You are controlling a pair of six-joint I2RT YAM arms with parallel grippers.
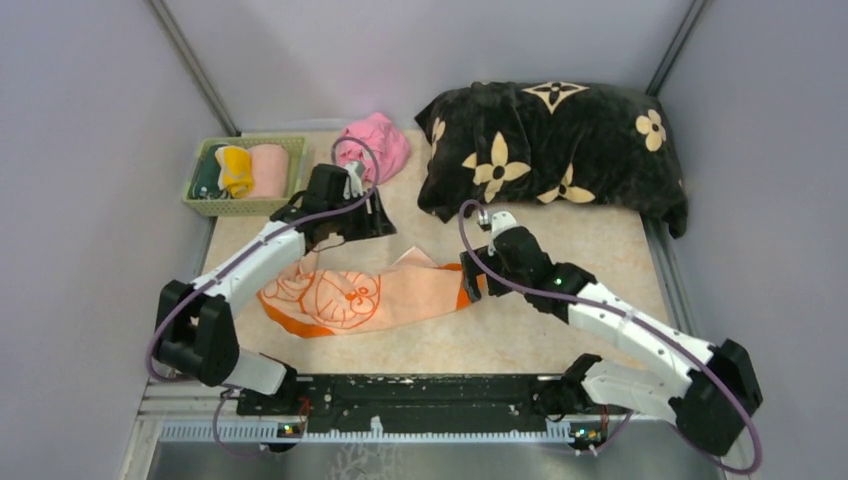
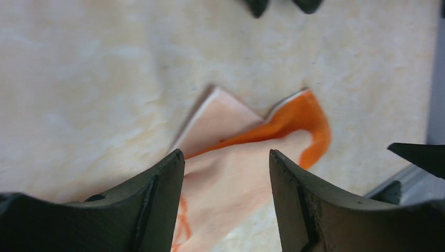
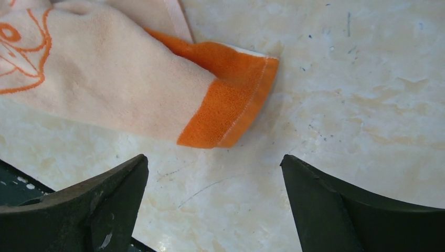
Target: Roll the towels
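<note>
A peach towel with orange ends and an orange cartoon face (image 1: 400, 297) lies spread across the middle and left of the table, its far edge partly folded. In the right wrist view its orange end (image 3: 231, 105) is loosely folded over, ahead of the fingers. My left gripper hangs above the towel's far side with its fingers apart, nothing visibly held. Beside the towel's right end is my right gripper, wide open and empty. A crumpled pink towel (image 1: 375, 145) sits behind the left arm, partly covered by it.
At the back left, a green basket (image 1: 240, 207) holds rolled yellow, peach and dark green towels. A large black flowered cushion (image 1: 610, 150) fills the back right. Bare table (image 1: 600, 240) shows in front of it.
</note>
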